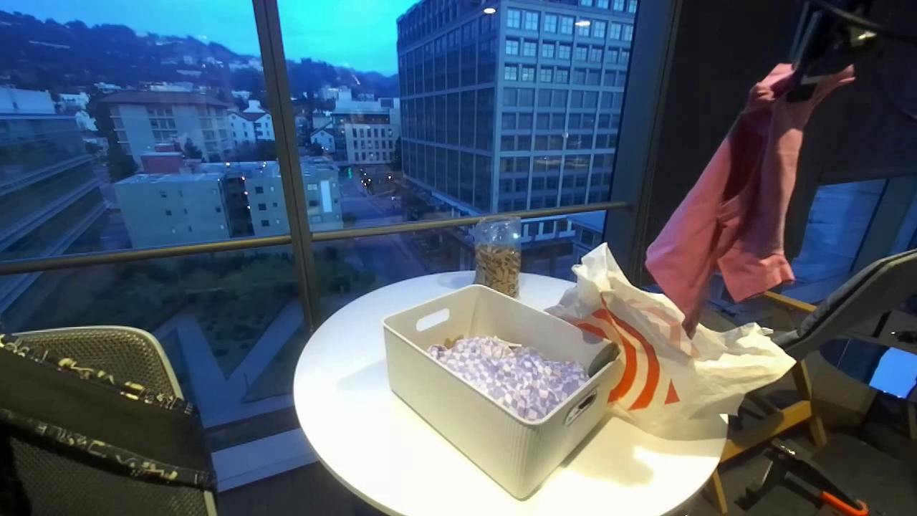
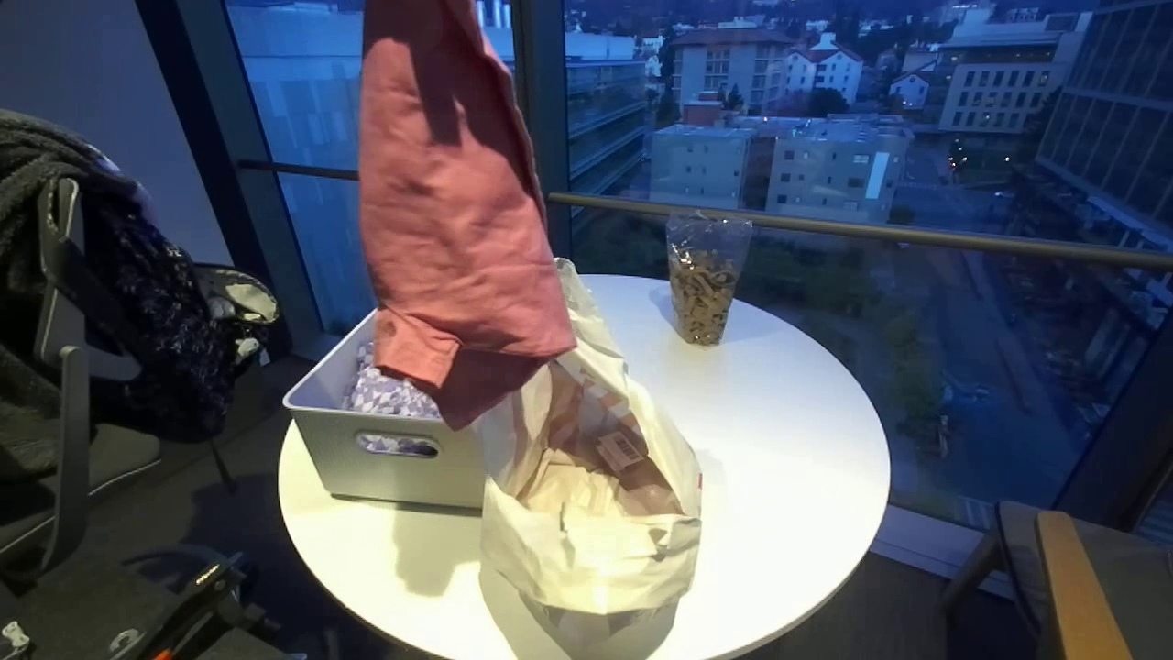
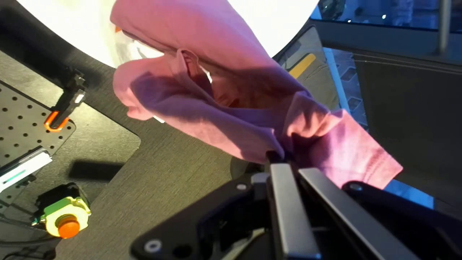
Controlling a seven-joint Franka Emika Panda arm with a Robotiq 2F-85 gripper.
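A pink garment (image 1: pixel 739 198) hangs from my gripper (image 1: pixel 806 82), which is shut on a fold near its top. In the wrist view the fabric (image 3: pixel 208 86) spreads out from the gripper's tips (image 3: pixel 283 158). Its lower end dangles over the white plastic bag (image 1: pixel 679 370); in exterior view 2 the pink cloth (image 2: pixel 462 220) covers part of the bin and the bag's edge. The white bin (image 1: pixel 455 413) holds a purple-and-white patterned cloth (image 1: pixel 516 374). The bag stands with its mouth open (image 2: pixel 583 484), beside the bin.
A clear pouch of brown pieces (image 2: pixel 704 286) stands at the back of the round white table (image 2: pixel 792 440). Bare tabletop lies to the right of the bag in exterior view 2. Chairs (image 1: pixel 103 413) stand around the table.
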